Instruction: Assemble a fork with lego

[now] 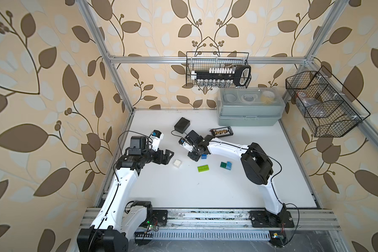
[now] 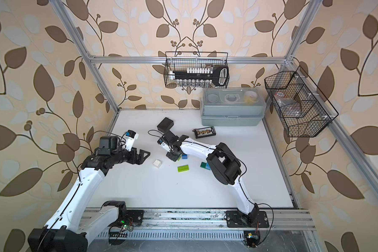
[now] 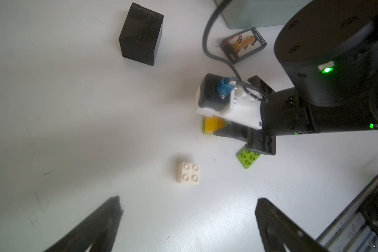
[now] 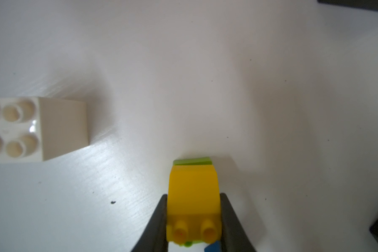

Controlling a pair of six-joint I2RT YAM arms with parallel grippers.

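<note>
My right gripper is shut on a yellow brick (image 4: 193, 184), one finger on each side. A green brick (image 4: 192, 160) shows at the yellow brick's far edge, under it; whether the two are joined cannot be told. In the left wrist view, the yellow brick (image 3: 213, 124) is partly hidden behind the right gripper. A white brick (image 3: 189, 173) with studs up lies on the table ahead of my left gripper, which stands wide open and empty. A lime green brick (image 1: 203, 168), a blue brick (image 1: 204, 156) and a dark green-and-blue pair (image 1: 226, 165) lie near the right arm.
A black box (image 1: 181, 125) and a small black case (image 1: 221, 131) sit behind the right gripper. The large grey-green toolbox (image 1: 251, 110) fills the back right. Bare white table (image 1: 189, 191) stretches along the front.
</note>
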